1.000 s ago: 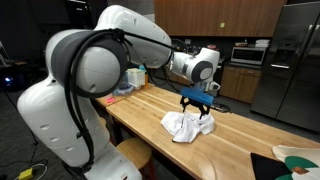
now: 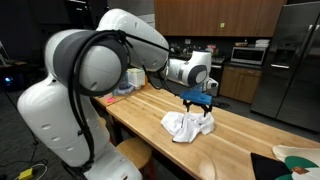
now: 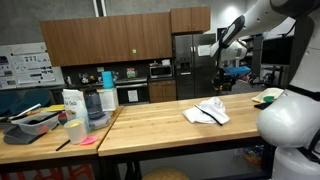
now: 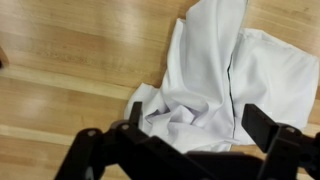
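Observation:
A crumpled white cloth [image 2: 184,125] is spread on the wooden table, with raised folds [image 4: 185,115] at its near part in the wrist view. My gripper [image 2: 196,104] hangs over the cloth, pointing down. In the wrist view its two dark fingers stand wide apart at the lower edge, and the left finger [image 4: 122,138] and right finger [image 4: 262,125] frame the folds. The gripper is open, with no cloth seen held between the fingers. In exterior view 2 the cloth [image 3: 207,112] lies towards the table's right side, below the gripper [image 3: 238,68].
Bare wooden tabletop [image 3: 150,128] lies left of the cloth. A blue-topped container [image 3: 107,80], a roll-like item [image 3: 75,130] and a clear bin [image 3: 38,120] stand at the far left. A dark mat [image 2: 268,167] and a green-and-white item [image 2: 295,155] sit at the other end.
In exterior view 1 the gripper and wrist have shifted very slightly, slightly lower over the cloth. The cloth looks the same.

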